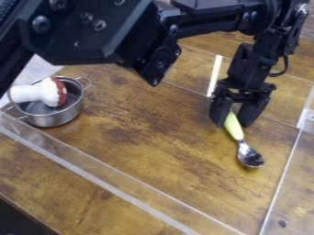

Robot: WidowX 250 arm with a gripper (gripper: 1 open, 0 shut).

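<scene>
A spoon with a pale yellow-green handle (pixel 233 128) and a metal bowl (pixel 249 157) lies on the wooden table at the right. My black gripper (pixel 234 114) is low over the handle's upper end, open, its fingers on either side of it.
A steel pot (pixel 57 113) with a white and reddish-brown object (pixel 32 92) in it sits at the left. The middle of the table (pixel 135 156) is clear. Clear strips run along the table's left and right.
</scene>
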